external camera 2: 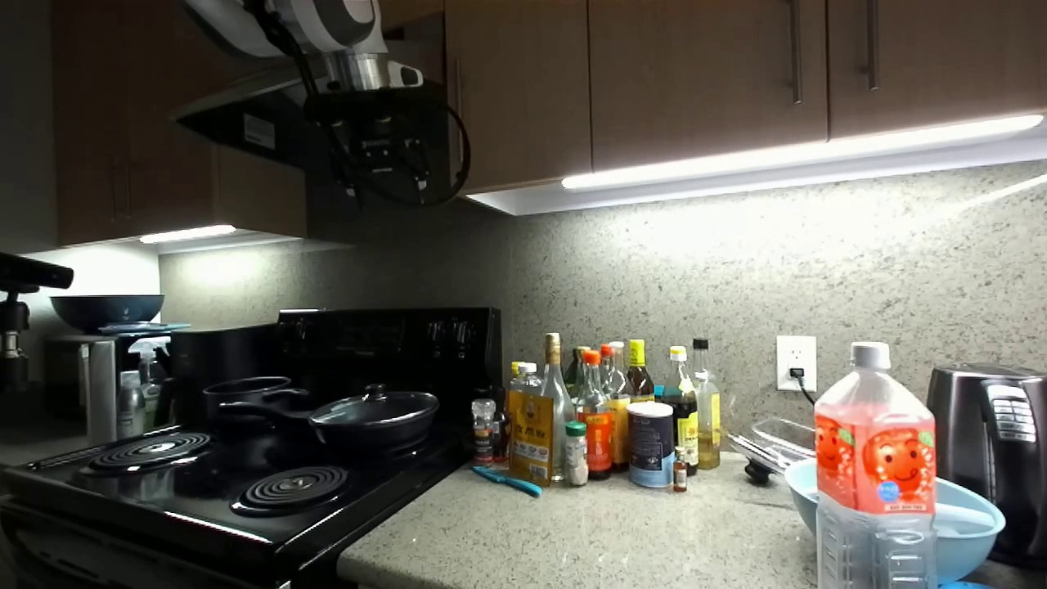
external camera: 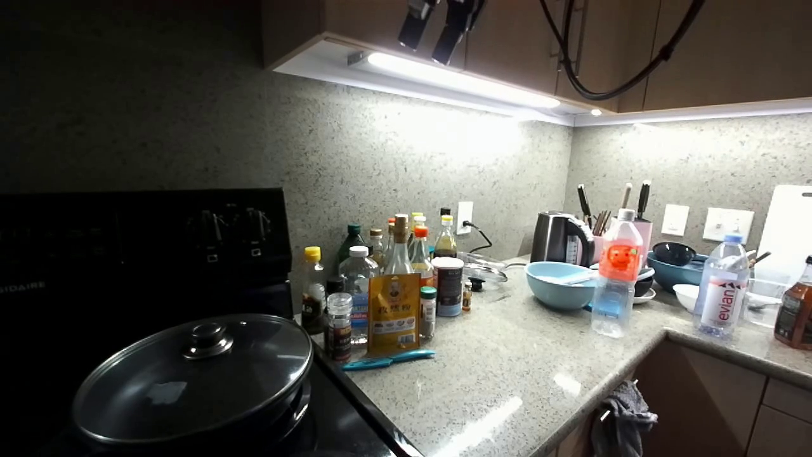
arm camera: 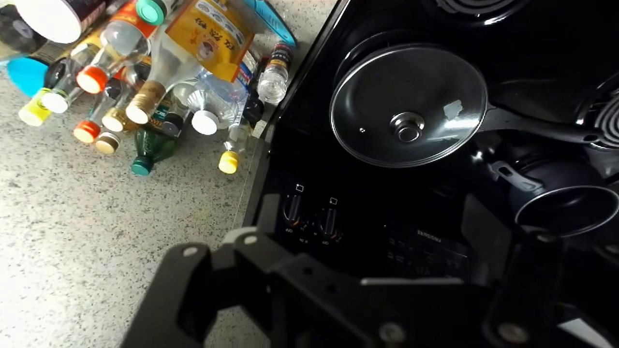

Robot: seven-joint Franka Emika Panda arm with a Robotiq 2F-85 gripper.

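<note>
High above the stove and counter, my gripper is open and empty, its two fingers spread apart in the wrist view. Exterior view 1 catches only its fingertips [external camera: 449, 57] at the top edge. Below it in the wrist view, a black pan with a glass lid [arm camera: 400, 98] sits on the stove. A smaller black pot [arm camera: 566, 194] stands beside it. The clear bottle with a red smiling label [external camera: 618, 263] is upright on the counter, well apart from the gripper.
Several sauce bottles, an orange spice pouch [external camera: 393, 312] and a teal knife [external camera: 388, 360] crowd the counter by the stove. A blue bowl [external camera: 561, 293] and a kettle [external camera 2: 986, 442] stand farther right. Overhead cabinets [external camera 2: 707, 78] and the range hood [external camera 2: 235, 123] are close to the arm. The counter's middle is clear.
</note>
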